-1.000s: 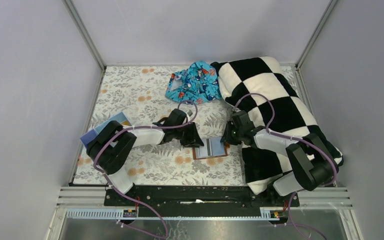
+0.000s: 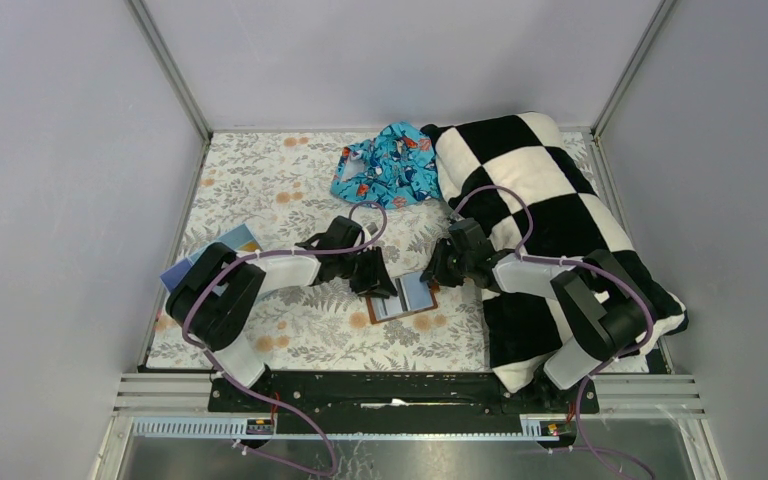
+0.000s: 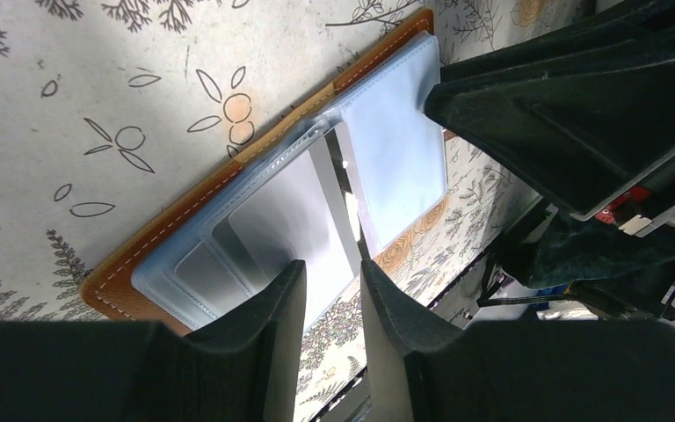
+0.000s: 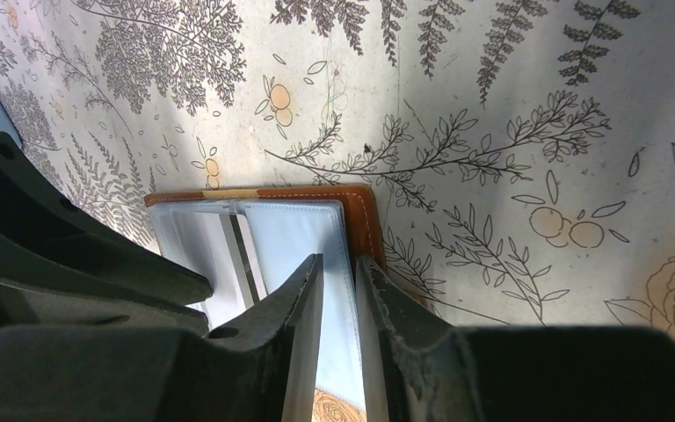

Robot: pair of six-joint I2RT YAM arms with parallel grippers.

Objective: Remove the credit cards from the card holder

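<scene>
The card holder (image 2: 402, 305) lies open on the patterned table between both grippers, a brown cover with pale blue clear sleeves. In the left wrist view, white cards (image 3: 281, 220) sit in the sleeves, and my left gripper is over that half, fingers slightly apart with nothing clearly between them. In the right wrist view, my right gripper is at the edge of the blue sleeve (image 4: 299, 229), fingertips a little apart at that edge; whether they grip the sleeve is hard to tell.
A blue patterned cloth (image 2: 385, 165) lies at the back, a checkered cushion (image 2: 540, 200) fills the right side, and flat blue items (image 2: 210, 250) lie at the left, partly under the left arm. The table's back left is clear.
Over the last second both grippers and the holder have shifted left in the top view, the holder tilting slightly. Since about a second ago the holder has moved only slightly.
</scene>
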